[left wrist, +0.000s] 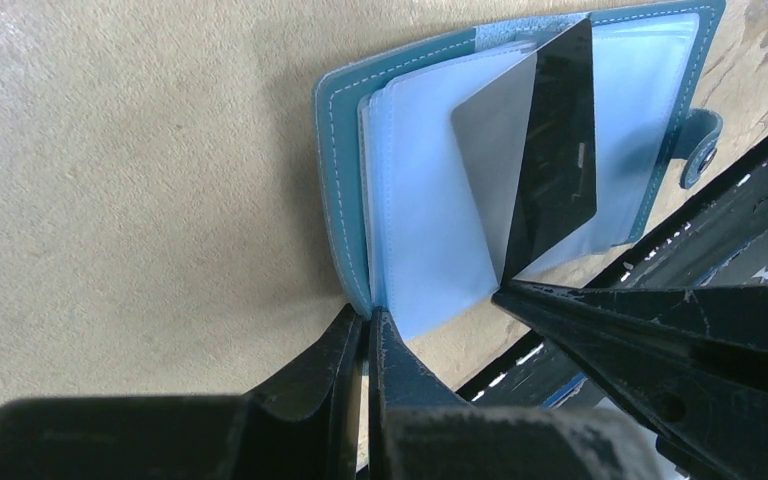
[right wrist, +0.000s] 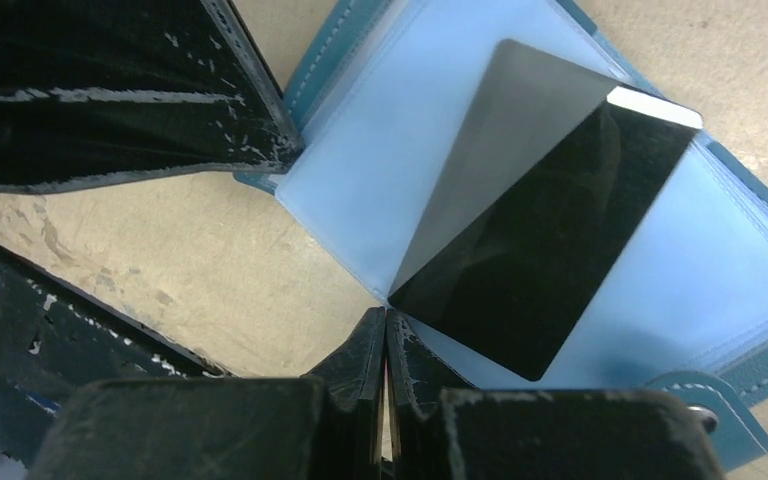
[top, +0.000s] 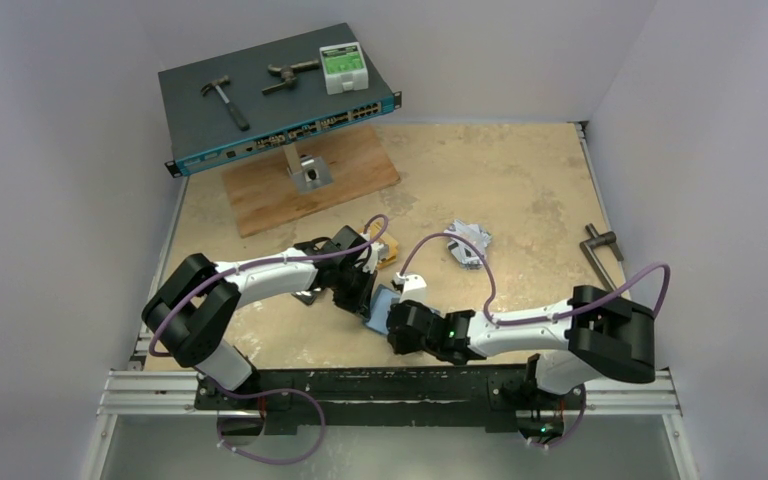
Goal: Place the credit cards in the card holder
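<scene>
The blue card holder (left wrist: pixel 425 200) lies open on the table. Its outer teal edge, opposite the strap, meets the fingertips of my left gripper, which is shut on it. A grey-and-black card (left wrist: pixel 558 130) is partly tucked into a clear pocket, its grey part showing through the plastic. My right gripper is shut with nothing between its fingers. Its tips are right at the near corner of the card (right wrist: pixel 550 215), which lies outside them. From above, the two arms hide most of the holder (top: pixel 378 312).
A yellow object (top: pixel 388 248) lies behind the left gripper, and a crumpled silvery packet (top: pixel 468 243) sits further right. Close in front of the holder runs the table's black front edge (top: pixel 360 385). The right half of the table is mostly clear.
</scene>
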